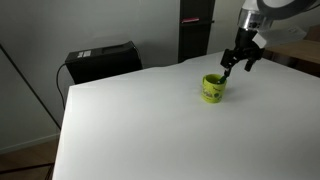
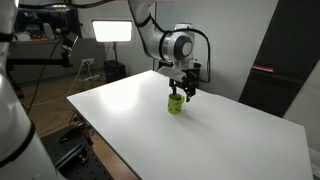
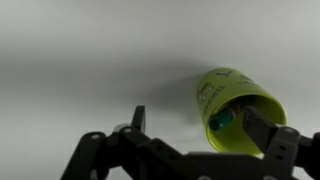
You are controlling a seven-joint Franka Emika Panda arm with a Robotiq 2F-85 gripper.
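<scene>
A yellow-green cup [image 1: 212, 90] with dark markings stands upright on the white table. Inside it, in the wrist view, lies a small dark teal object [image 3: 222, 119], its lower end hidden in the cup. My gripper [image 1: 238, 69] is open, with its fingers spread just above the cup's right side. In the wrist view the right finger [image 3: 262, 130] overlaps the cup's opening, while the left finger [image 3: 138, 119] is out over bare table. In exterior view 2 the cup [image 2: 175, 105] is right below the gripper. Nothing shows held between the fingers.
A black box-shaped device [image 1: 104, 63] with a cable sits at the table's back left. Most of the white table [image 1: 140, 130] is bare, particularly left of and in front of the cup.
</scene>
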